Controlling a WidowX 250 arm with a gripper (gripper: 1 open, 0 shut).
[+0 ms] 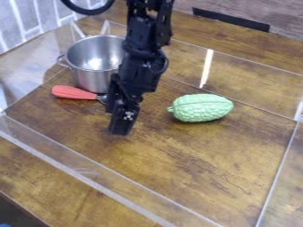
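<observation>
My black gripper (120,113) hangs low over the wooden table at the centre, open, just right of a red-handled spoon (76,92), whose metal end is partly hidden by it. A steel pot (88,62) stands behind at the upper left, partly hidden by my arm. A light green bumpy bitter melon (201,108) lies to the right of the gripper.
The front and right of the wooden table (178,177) are otherwise clear, as is the back right. Pale edges border the table at the left and right.
</observation>
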